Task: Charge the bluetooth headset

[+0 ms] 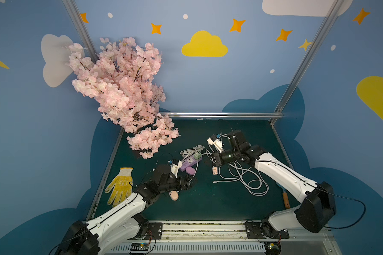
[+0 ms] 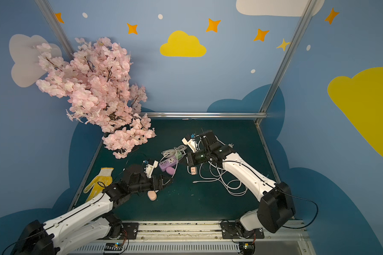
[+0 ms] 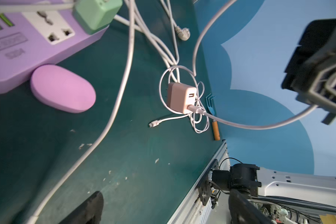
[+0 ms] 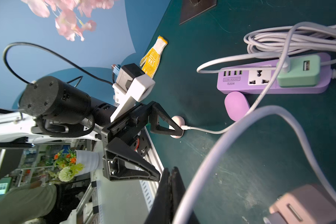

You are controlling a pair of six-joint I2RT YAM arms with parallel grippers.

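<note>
A white cable (image 4: pixel 209 164) runs from a beige USB charger (image 3: pixel 181 97) to my right gripper, whose fingers are shut together on the cable. The charger hangs near that gripper in the top left view; its height over the table is unclear. My left gripper stands open with nothing between its fingers. In the right wrist view it is close to a pale pink case (image 4: pixel 178 122), partly covered by one finger. Another white cable is plugged into this case and leads toward the purple power strip (image 4: pixel 237 80), which carries a green adapter (image 4: pixel 300 71).
A pink-purple oval case (image 4: pixel 236 105) lies against the strip. A loose cable end (image 3: pixel 153 123) rests mid-table beside tangled cables. A yellow glove (image 1: pixel 120 187) lies at left, a wooden-handled fork (image 1: pixel 286 199) at right. The front middle of the table is clear.
</note>
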